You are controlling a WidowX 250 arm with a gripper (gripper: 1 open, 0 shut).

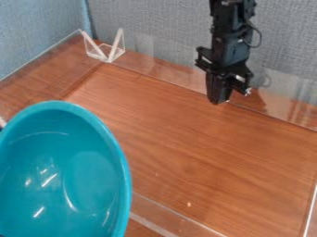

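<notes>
My black gripper [218, 91] hangs over the back right of the wooden tray floor, close to the clear back wall, pointing down. Its fingers look shut, and nothing shows between them. A large teal bowl [62, 167] fills the lower left of the camera view, and its inside looks empty.
The wooden floor [198, 157] is clear in the middle and right. Clear low walls edge it. A clear plastic bracket [106, 51] stands at the back left corner, with grey padded walls behind.
</notes>
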